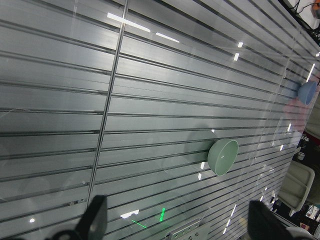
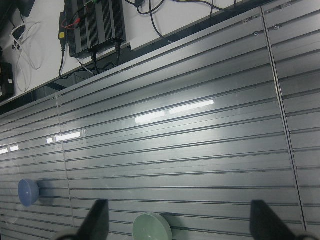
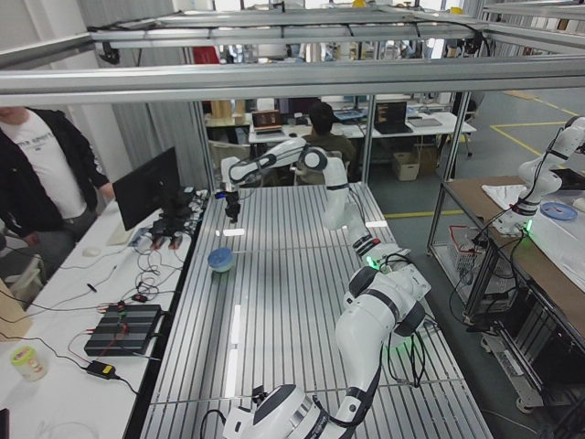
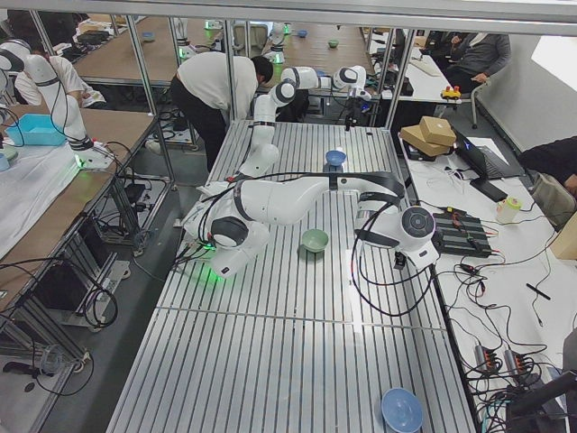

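A green bowl (image 4: pixel 315 239) sits mid-table in the camera right view, with a blue bowl (image 4: pixel 334 157) farther back and another blue bowl (image 4: pixel 402 410) at the near right. In the left wrist view, my left gripper hangs open above the slatted table (image 1: pixel 60 130), the green bowl (image 1: pixel 223 156) beyond its fingers. My right gripper is also open and raised over the table, with the green bowl (image 2: pixel 150 228) low between its fingers in the image and a blue bowl (image 2: pixel 28 192) farther left. Both grippers appear empty.
A side desk (image 3: pixel 64 393) with cables, power units and a monitor (image 3: pixel 146 187) runs along one side. Frame posts border the table, and people stand or sit around it. Much of the slatted surface is clear.
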